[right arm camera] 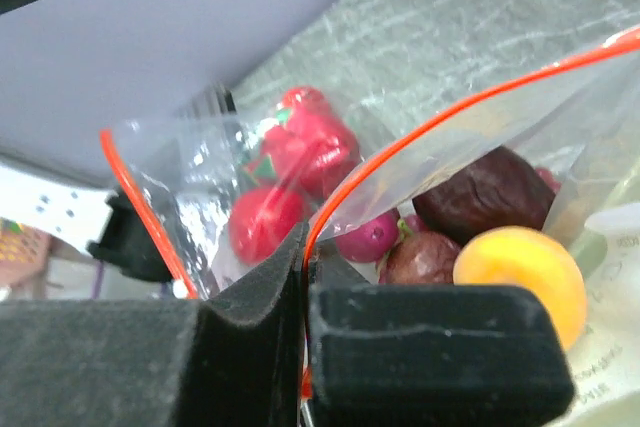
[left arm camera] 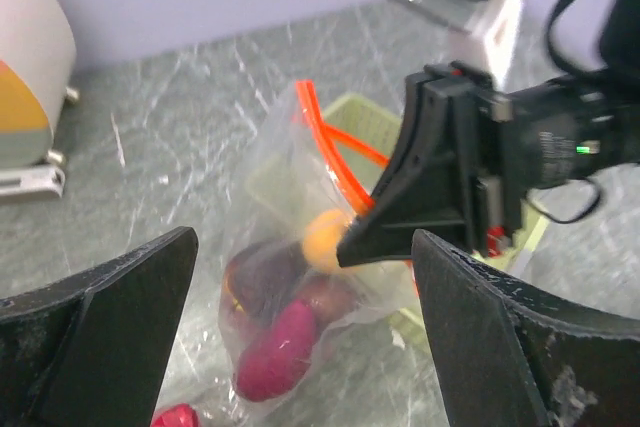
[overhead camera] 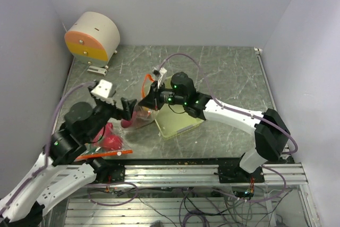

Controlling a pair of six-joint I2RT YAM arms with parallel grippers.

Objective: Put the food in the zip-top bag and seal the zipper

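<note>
In the left wrist view the upright zip bag [left arm camera: 260, 237] with orange zipper holds a pink item [left arm camera: 276, 347], dark food and an orange item [left arm camera: 325, 238]. My right gripper [overhead camera: 145, 103] is shut on the bag's rim; the right wrist view shows the orange edge between its fingers, with a dark food [right arm camera: 490, 192] and orange food [right arm camera: 520, 277] inside. My left gripper [overhead camera: 122, 107] is open, left of the bag, holding nothing.
A second bag with red food [overhead camera: 111, 142] lies at front left. A pale green tray [overhead camera: 178, 123] sits to the right of the held bag. A rounded white box [overhead camera: 90, 33] stands back left.
</note>
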